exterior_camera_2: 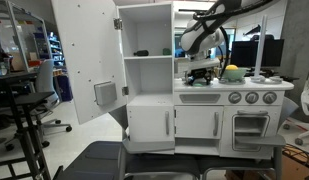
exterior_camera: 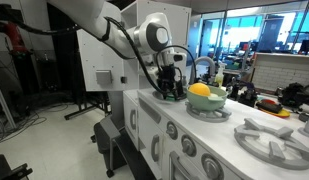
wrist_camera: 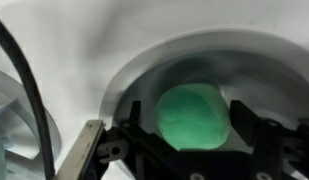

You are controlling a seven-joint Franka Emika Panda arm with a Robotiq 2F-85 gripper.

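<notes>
In the wrist view a green rounded object [wrist_camera: 194,117] lies in a grey oval basin [wrist_camera: 122,78]. My gripper is over it, its dark fingers [wrist_camera: 134,113] apart on either side of the green object. A gap shows on the left side; on the right the finger sits close against the object, and contact there is unclear. From the side, the gripper [exterior_camera: 172,93] is low over the far end of the white counter [exterior_camera: 209,129], and the green object is mostly hidden there.
Close beside the gripper stands a green bowl [exterior_camera: 205,101] with a yellow-orange round thing [exterior_camera: 199,88] in it. Grey burner grates [exterior_camera: 276,145] lie on the nearer counter. An open cabinet [exterior_camera_2: 151,73] rises alongside, its door swung out.
</notes>
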